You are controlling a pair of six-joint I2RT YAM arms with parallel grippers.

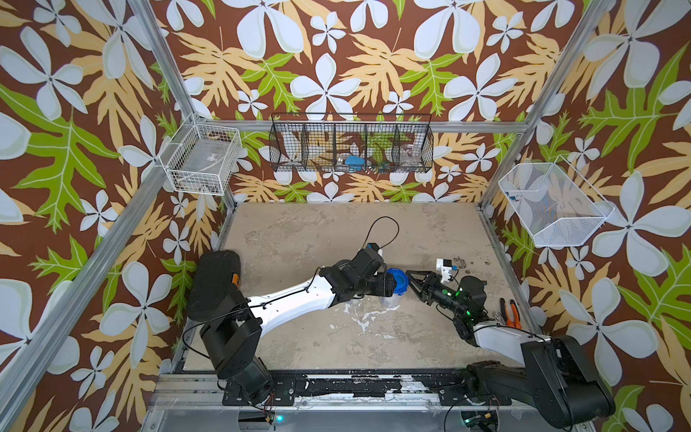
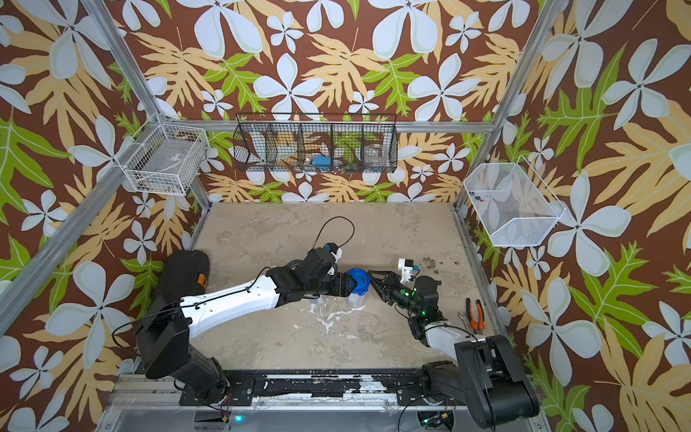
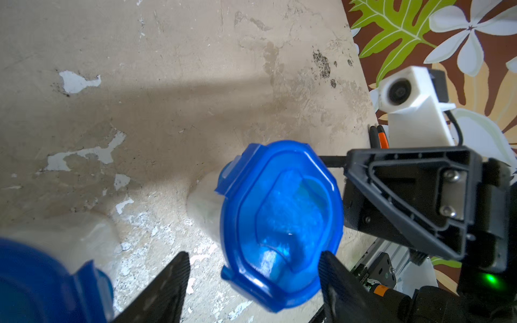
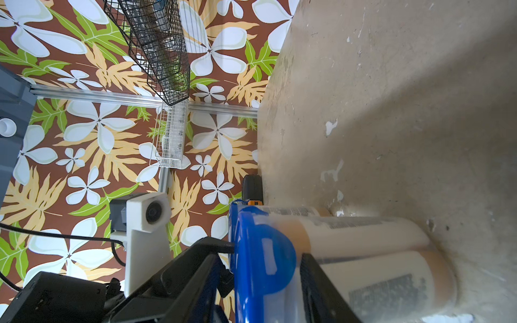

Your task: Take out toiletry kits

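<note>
A clear container with a closed blue lid stands on the worn table, middle of the work area. A second blue-topped container [image 3: 43, 280] is beside it, lower left in the left wrist view. My left gripper is over the first container's top, fingers apart, one either side at the near edge in that view. My right gripper is at the blue top from the opposite side, fingers apart around its rim in the right wrist view; whether they touch it is unclear.
Pliers [image 2: 476, 313] lie at the right edge, a black case [image 2: 180, 280] at the left. A black wire basket [image 2: 315, 144] and white baskets [image 2: 165, 158] [image 2: 512, 205] hang on the frame above. The table's back is clear.
</note>
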